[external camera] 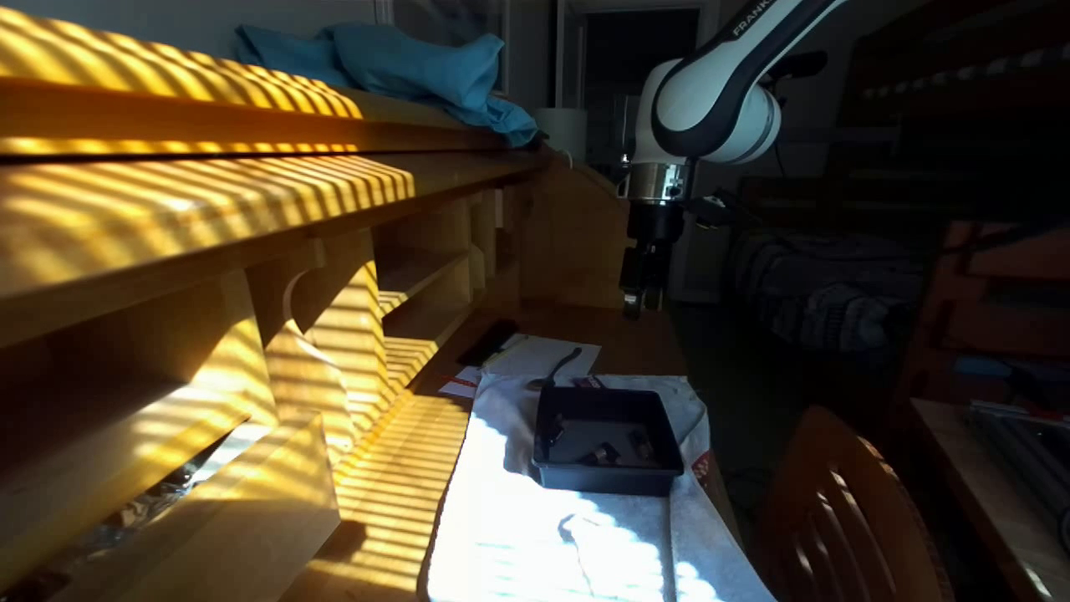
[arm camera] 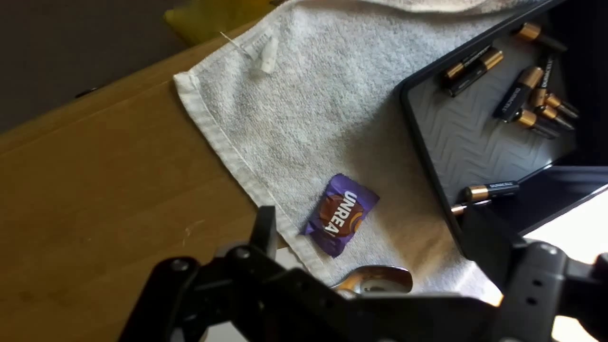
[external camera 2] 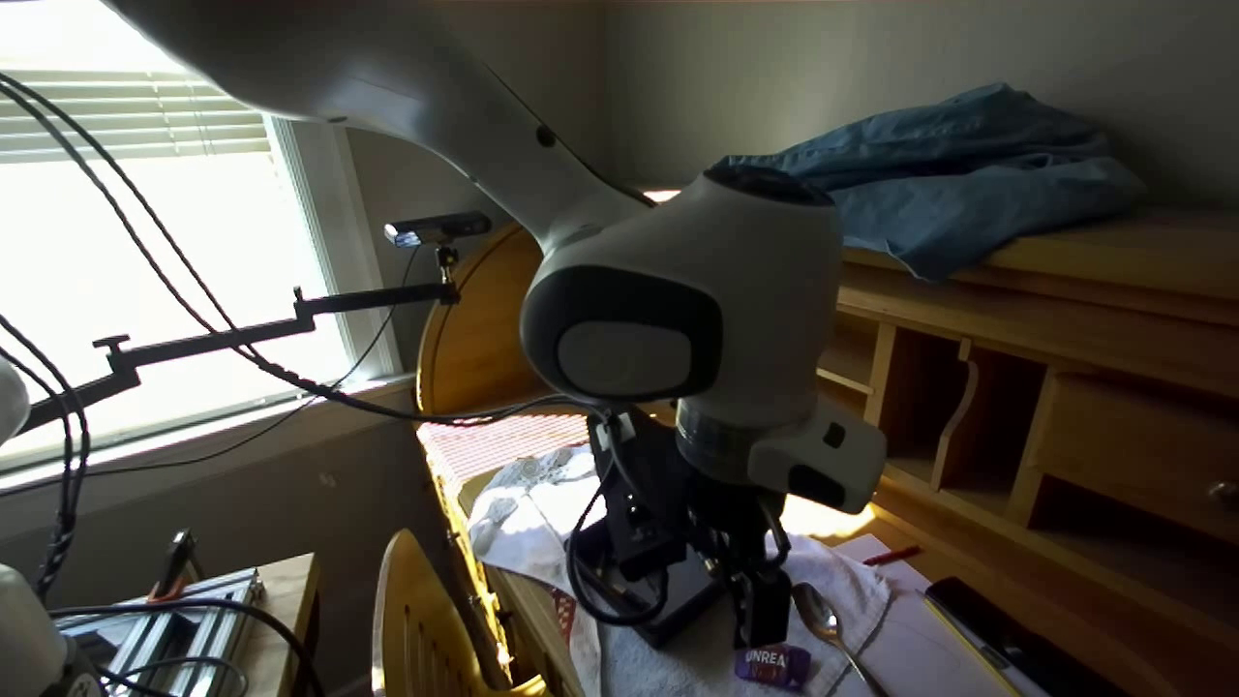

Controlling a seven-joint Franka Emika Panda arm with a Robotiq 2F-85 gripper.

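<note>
A purple wrapped candy [arm camera: 342, 215] lies on the pale towel [arm camera: 308, 102], near its hem. Just beside it is a metal spoon [arm camera: 376, 280], partly hidden by the gripper in the wrist view. The black tray [arm camera: 419, 137] on the towel holds several batteries [arm camera: 517, 94] with copper-coloured ends. Above all this hangs my gripper [external camera: 644, 306], pointing down, clear of the desk. Its fingers [arm camera: 265, 228] stand wide apart, with nothing between them. In exterior view 2 the candy [external camera 2: 772, 666] shows just below the gripper's black finger.
White paper [external camera: 552, 353] and a dark object [external camera 2: 1011, 639] lie beside the towel. Wooden cubbyholes [external camera: 431, 291] line one side of the desk. A wooden chair [external camera: 853, 512] stands at the opposite side. Bare desktop [arm camera: 114, 188] lies past the towel's hem.
</note>
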